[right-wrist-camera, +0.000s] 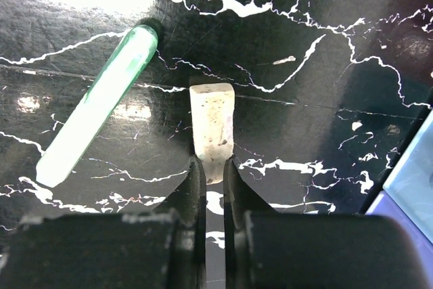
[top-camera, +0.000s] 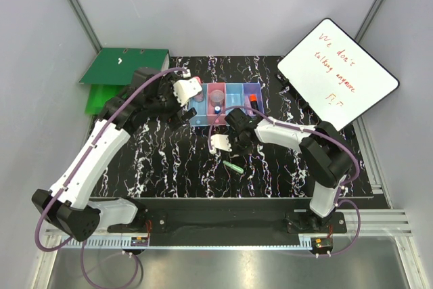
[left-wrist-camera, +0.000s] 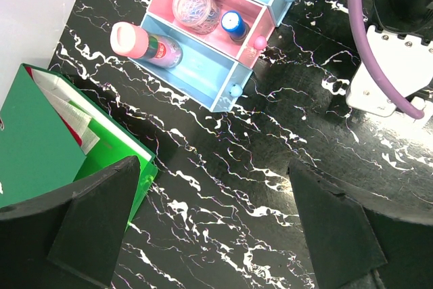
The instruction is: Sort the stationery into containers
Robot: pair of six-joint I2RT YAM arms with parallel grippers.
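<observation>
Over the middle of the table, my right gripper has its fingers close together at the near end of a worn white eraser (right-wrist-camera: 213,116). The fingertips overlap that end, and whether they grip it is unclear. A green marker (right-wrist-camera: 98,105) lies on the table to the left in the right wrist view. My left gripper stands open and empty, in front of the divided organizer (left-wrist-camera: 193,86). In it are a pink-capped bottle (left-wrist-camera: 145,45), a clear round jar (left-wrist-camera: 196,8) and a blue-capped bottle (left-wrist-camera: 235,25).
A green binder (top-camera: 125,65) stands at the back left. The whiteboard (top-camera: 338,72) with red writing leans at the back right. An orange-and-black item (top-camera: 254,101) is in the purple compartment. The left front of the table is clear.
</observation>
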